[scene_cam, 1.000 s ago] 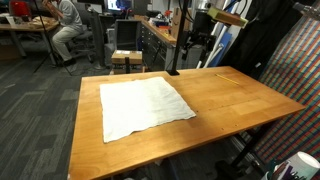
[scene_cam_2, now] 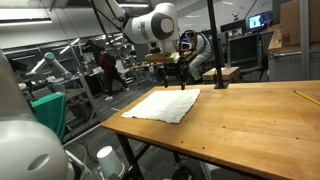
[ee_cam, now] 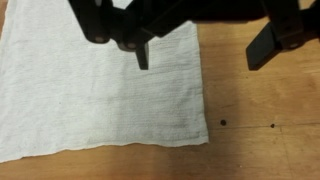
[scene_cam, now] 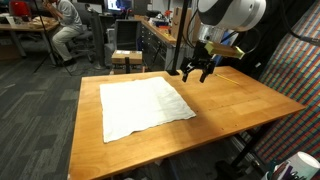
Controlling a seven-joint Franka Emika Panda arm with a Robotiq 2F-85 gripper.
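Note:
A white cloth [scene_cam: 143, 105] lies spread nearly flat on the wooden table, with a few soft wrinkles. In the wrist view one corner of the cloth [ee_cam: 120, 110] sits below and to the left of my fingers, bare wood on the right. My gripper [scene_cam: 194, 78] hangs above the table near the cloth's right side, apart from it. Its dark fingers [ee_cam: 264, 46] stand wide open, and the gap between them is empty. In the second exterior view the gripper [scene_cam_2: 170, 80] shows above the far part of the cloth [scene_cam_2: 165, 104].
The wooden table [scene_cam: 240, 105] is bare to the right of the cloth. A thin yellow stick [scene_cam_2: 307, 97] lies on it, away from the cloth. A white cylinder [scene_cam_2: 111, 160] stands below the table's near edge. Behind are chairs and a seated person [scene_cam: 68, 25].
Over the last second my gripper has come down toward the table, moving slightly left in the first exterior view. The cloth has not moved.

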